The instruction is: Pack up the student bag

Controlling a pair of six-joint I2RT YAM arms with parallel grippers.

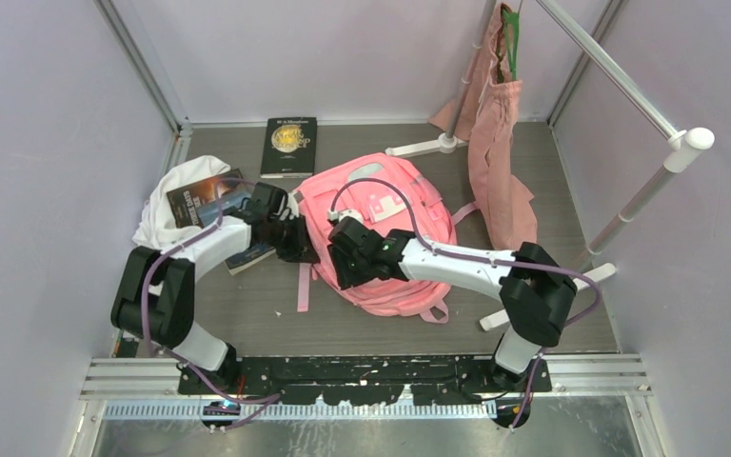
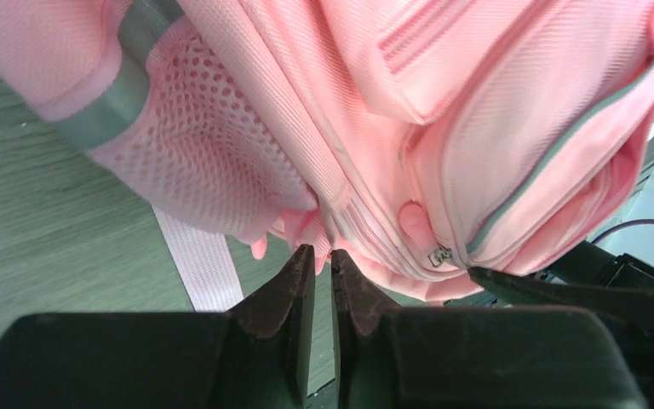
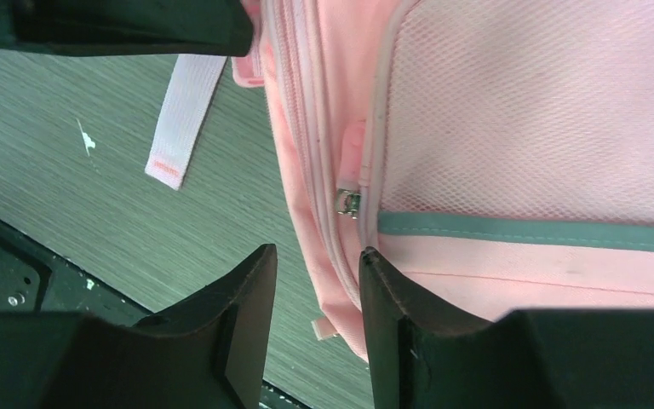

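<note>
The pink backpack (image 1: pixel 400 200) lies flat in the middle. My left gripper is at its left edge, shut on a small piece of pink fabric at the zipper's end. My right gripper is over the bag's lower left part, part open, its fingertips beside a zipper with a pink pull (image 3: pixel 351 153); nothing shows held between them. Books (image 1: pixel 190 205) lie on a white cloth (image 1: pixel 157 214) at the left, and a black book (image 1: pixel 287 143) lies behind the bag.
Pink hanging bags (image 1: pixel 495 162) are on a white metal rack (image 1: pixel 638 86) at the right. Bare floor (image 1: pixel 247 314) shows at the front left. Both arms' grippers are close together.
</note>
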